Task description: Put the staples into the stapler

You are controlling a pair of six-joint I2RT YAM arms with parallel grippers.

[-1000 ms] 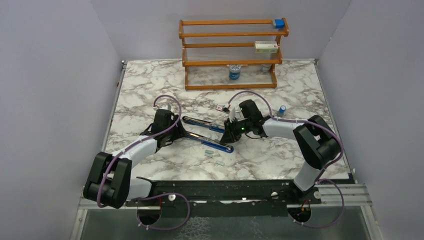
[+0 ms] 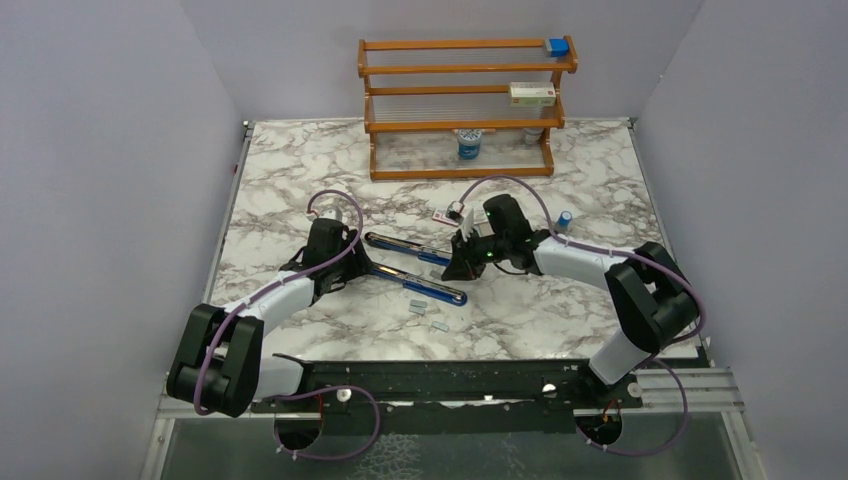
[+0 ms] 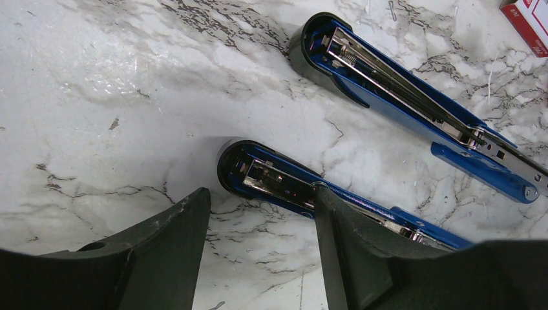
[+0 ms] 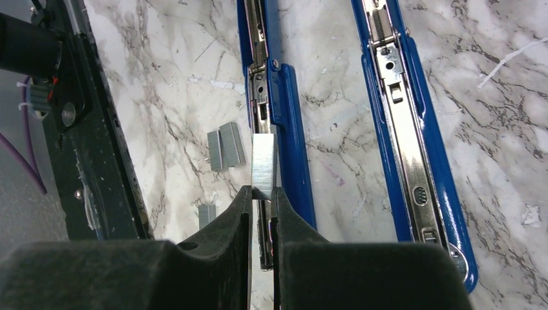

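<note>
Two blue staplers lie opened out flat: the front stapler (image 2: 418, 284) and the rear stapler (image 2: 408, 247). My right gripper is shut on the end of a silver staple strip (image 4: 263, 161), which overlaps the metal channel of the front stapler (image 4: 294, 142). I cannot tell whether the strip touches the channel. My left gripper stands open at the other end of that stapler. The head of the front stapler (image 3: 278, 179) shows in the gap, and one finger (image 3: 333, 219) covers part of its body.
Several loose staple strips (image 4: 225, 147) lie on the marble table beside the front stapler. A red and white box (image 3: 531, 22) lies behind the rear stapler (image 3: 413, 97). A wooden rack (image 2: 460, 174) stands at the back, and a small blue-capped item (image 2: 565, 218) at the right.
The left arm and both staplers look unmoved.
</note>
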